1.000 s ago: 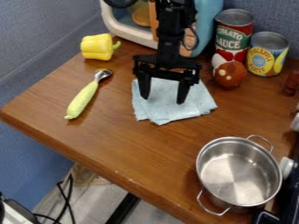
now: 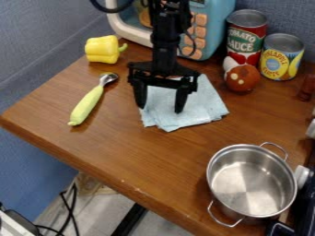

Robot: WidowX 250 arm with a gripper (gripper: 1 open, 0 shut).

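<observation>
My black gripper (image 2: 161, 92) hangs low over a pale blue cloth (image 2: 194, 109) on the wooden table, its two fingers spread apart near the cloth's left and middle. Whether the fingertips touch the cloth I cannot tell. The cloth lies flat and slightly rumpled.
A peeler-like tool with a pale handle (image 2: 87, 105) lies left, a yellow pepper (image 2: 103, 49) behind it. A tomato sauce can (image 2: 244, 37), a yellow can (image 2: 281, 57) and a brown toy mushroom with white spots (image 2: 242, 77) stand back right; a steel pot (image 2: 252, 182) front right. The front left table is clear.
My gripper has shifted a little to the left and down over the cloth; the other objects look unchanged.
</observation>
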